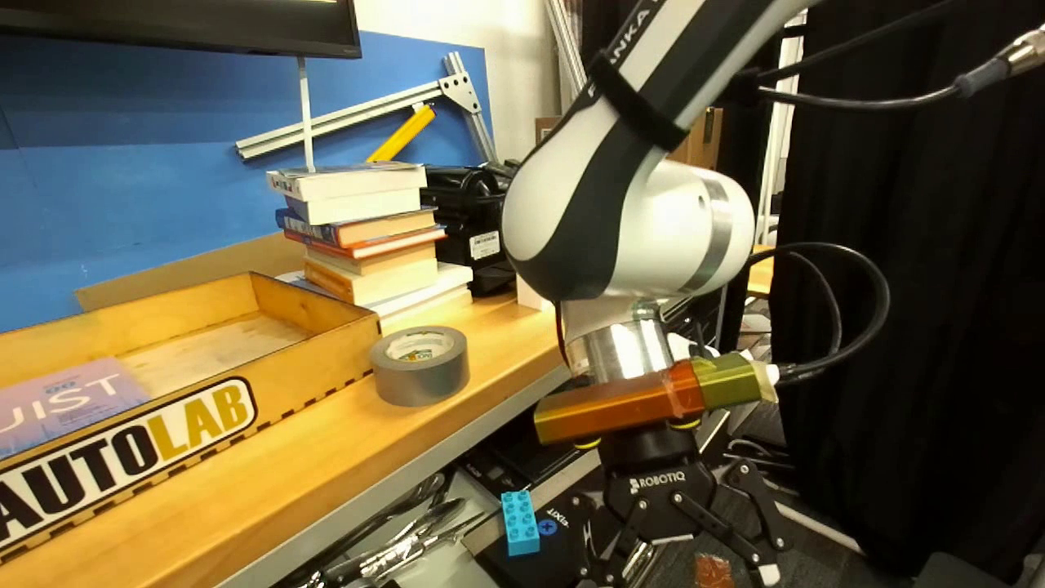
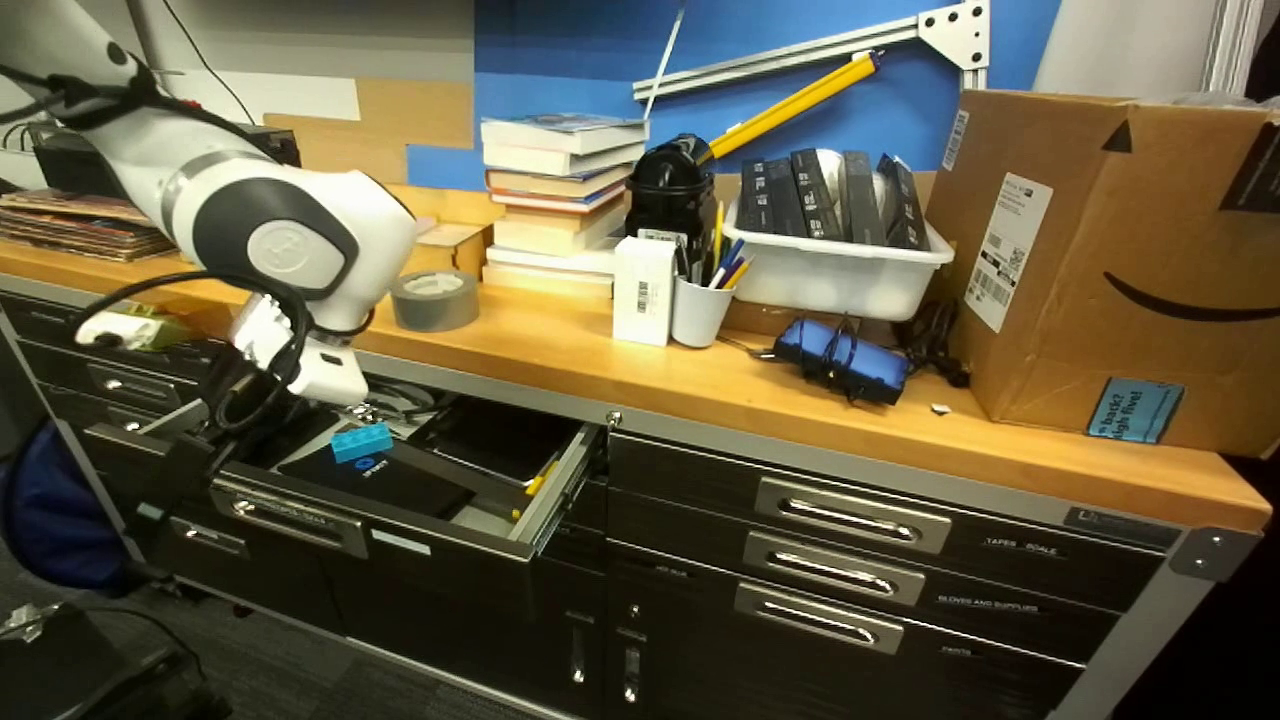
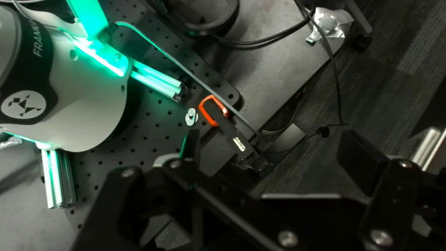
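In exterior view 1 my gripper (image 1: 686, 576) hangs low at the front side of the pulled-out drawer, its fingers spread apart. The wrist view shows the open gripper with nothing between its fingers and the floor and robot base behind. A blue toy brick (image 1: 521, 523) lies left of the gripper, on a black iFixit case inside the drawer. From exterior view 2 the blue brick (image 2: 361, 443) rests on the black case (image 2: 390, 474) in the open drawer (image 2: 536, 551); there the fingertips are hard to make out.
Metal tools (image 1: 411, 539) lie in the drawer. On the bench stand a tape roll (image 1: 419, 366), stacked books (image 2: 564, 198), a pen cup (image 2: 699, 312) and a cardboard box (image 2: 1104, 264). A wooden tray (image 1: 333, 314) occupies the bench's left part in exterior view 1.
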